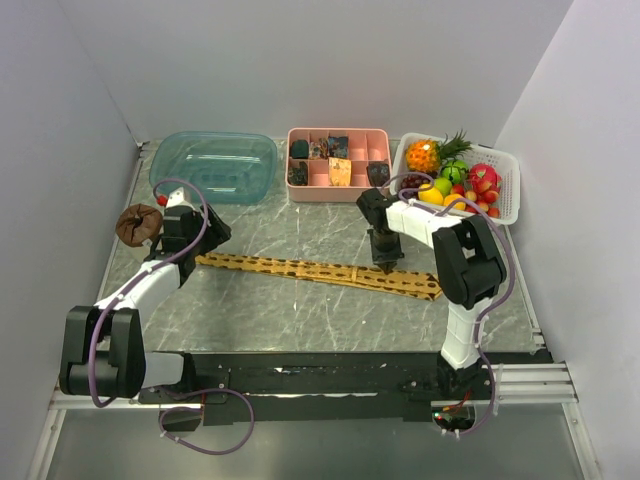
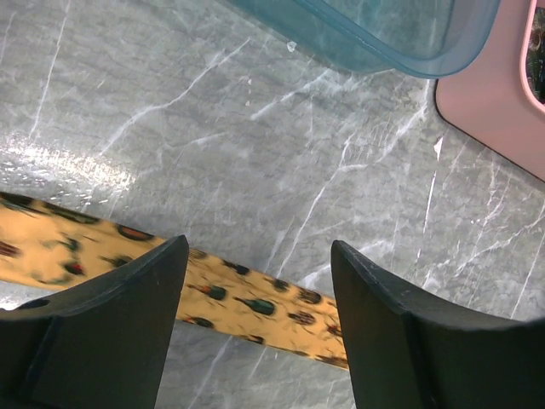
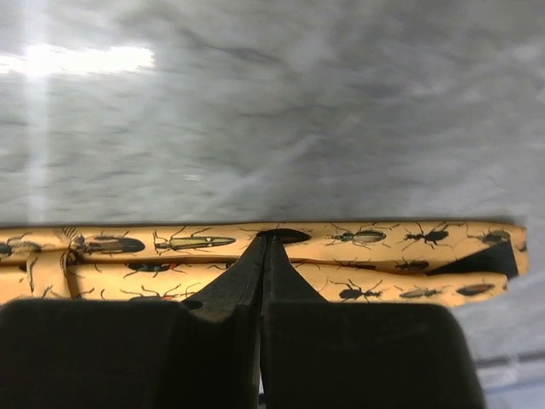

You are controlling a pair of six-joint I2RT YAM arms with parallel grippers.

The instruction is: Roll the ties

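Observation:
A long yellow tie point(image 1: 300, 269) printed with dark insects lies flat across the table, folded lengthwise, its wide pointed end at the right. My right gripper point(image 1: 385, 266) is shut, its tips down on the tie near the wide part; in the right wrist view the fingertips point(image 3: 264, 243) rest at the tie's upper strip, right of a narrow loop point(image 3: 48, 274). My left gripper point(image 1: 214, 228) stands open above the left part of the table; in the left wrist view the tie point(image 2: 247, 298) runs below its fingers, nothing held.
A clear teal bin point(image 1: 215, 137), a pink divided organiser point(image 1: 337, 195) with small folded items, and a white basket point(image 1: 507, 195) of fruit line the back. A brown round object point(image 1: 137, 222) sits at the left. The front of the table is clear.

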